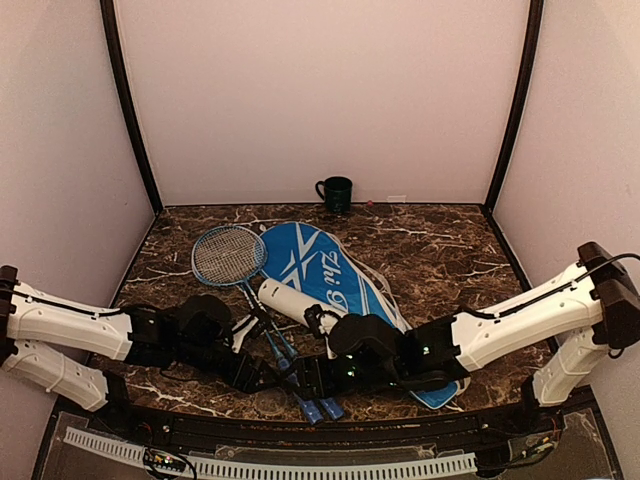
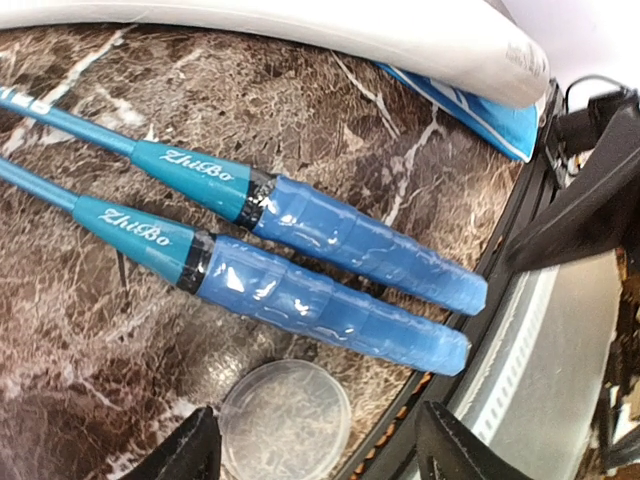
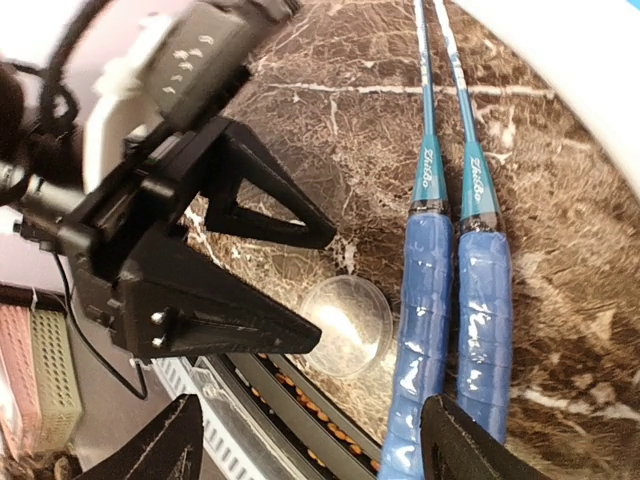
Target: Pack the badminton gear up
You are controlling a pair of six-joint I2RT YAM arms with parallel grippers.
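Note:
Two badminton rackets lie side by side, a strung blue head (image 1: 229, 255) at the left and blue-wrapped handles (image 2: 330, 310) toward the front edge. A blue racket bag (image 1: 318, 262) lies behind them, with a long white tube (image 1: 290, 301) resting along its near side. Beside the handles lies a round clear lid (image 2: 285, 420), flat on the table. My left gripper stands open near the lid, nothing between its fingers. Also open and empty is my right gripper, above the table's front edge near the lower handle ends. The tube's front end is partly hidden by my right arm in the top view.
A dark green mug (image 1: 337, 194) stands at the back by the wall. Bare marble tabletop (image 1: 440, 250) spreads to the right of the bag. A dark rail with a white perforated strip (image 1: 300, 467) runs along the front. Both arms are close together.

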